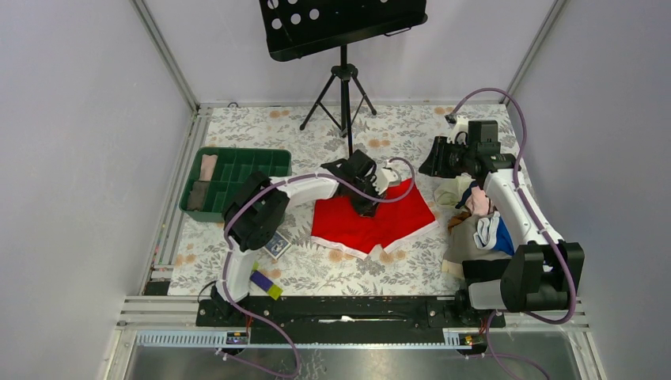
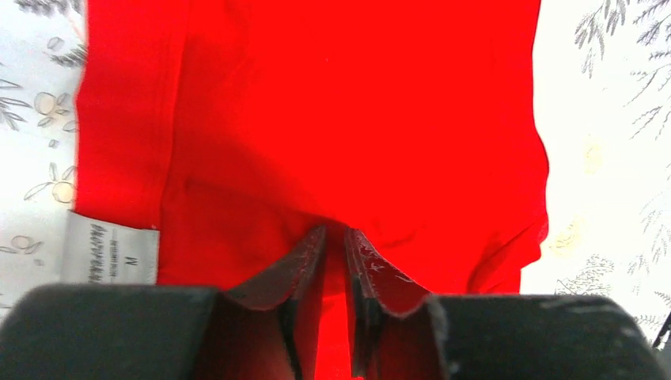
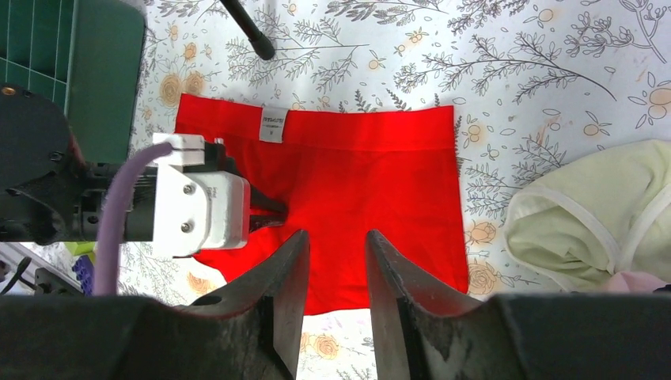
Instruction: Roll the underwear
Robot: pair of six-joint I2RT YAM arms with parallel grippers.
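Red underwear [image 1: 407,214] lies spread on the patterned table, its waistband with a grey size label [image 3: 272,124] toward the back. My left gripper is down on the middle of the fabric, its fingertips close together with red cloth between or beneath them; whether it grips is unclear. My right gripper hangs in the air to the right of the underwear, fingers apart and empty.
A green divided box [image 1: 237,166] stands at left, with cards [image 1: 277,245] below it. A pile of clothes [image 1: 467,249] lies at right. A black stand's pole [image 3: 252,32] rises behind the underwear.
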